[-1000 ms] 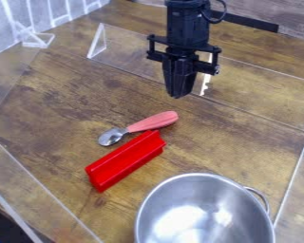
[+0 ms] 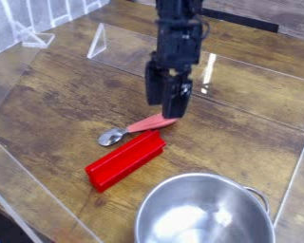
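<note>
My black gripper (image 2: pixel 167 95) hangs open, slightly blurred, over the upper middle of the wooden table, just above a spoon with a pink handle (image 2: pixel 154 123) and metal head (image 2: pixel 111 136). Below the spoon lies a red rectangular block (image 2: pixel 124 161). A large steel bowl (image 2: pixel 203 216) sits at the bottom right, partly cut off by the frame's edge.
Clear acrylic panels border the wooden table (image 2: pixel 60 95), and a white brick-patterned wall (image 2: pixel 15 19) stands at the top left. The table's left and right middle areas are bare.
The gripper has moved down and left toward the spoon and has turned. The spoon, red block and bowl are unmoved.
</note>
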